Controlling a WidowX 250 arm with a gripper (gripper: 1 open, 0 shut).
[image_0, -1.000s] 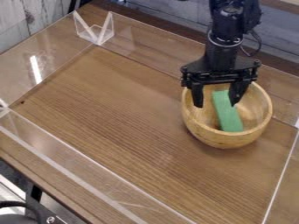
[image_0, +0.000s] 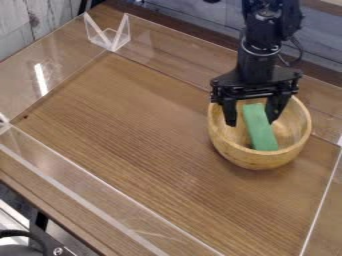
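A wooden bowl (image_0: 230, 150) stands on the right part of the table, with a long green object (image_0: 258, 130) lying inside it. The black gripper (image_0: 254, 105) is lowered from above into the back of the bowl, open, its two fingers spread to either side near the top end of the green object.
The wooden table (image_0: 120, 140) is mostly bare to the left and front of the bowl. A clear acrylic stand (image_0: 107, 35) with flat panels sits at the back left. A dark object partly shows at the bottom left corner.
The gripper has shifted very slightly over the bowl. The bowl and green object look unchanged.
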